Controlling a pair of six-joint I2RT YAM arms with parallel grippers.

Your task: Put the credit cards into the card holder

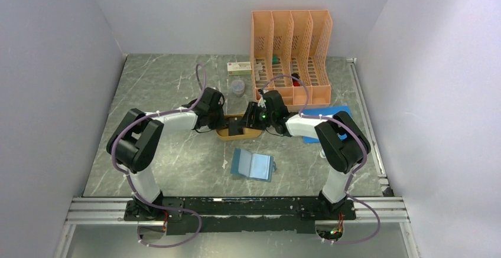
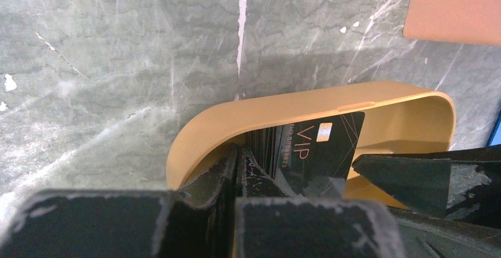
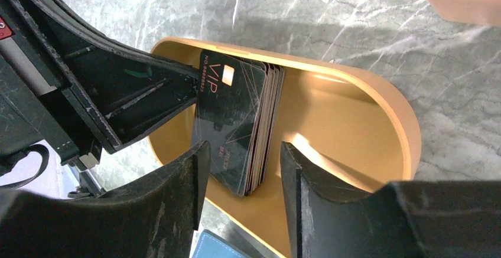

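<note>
Black credit cards point(image 3: 230, 113), marked VIP, lean as a stack inside a tan oval tray point(image 1: 237, 138). My left gripper is at the stack's left edge, inside the tray. Its fingers are shut against the cards; the view does not show clearly what lies between the tips. Over the tray, my right gripper stands open, its two fingers apart with the card stack seen between and beyond them. In front of the tray lies a blue card holder point(image 1: 253, 165), opened flat like a booklet.
An orange divided rack point(image 1: 292, 51) stands at the back. Near it are a white box point(image 1: 239, 68) and a small clear cup point(image 1: 237, 87). To the right is a blue sheet point(image 1: 331, 111), partly under the right arm. The left and front table areas are mostly bare.
</note>
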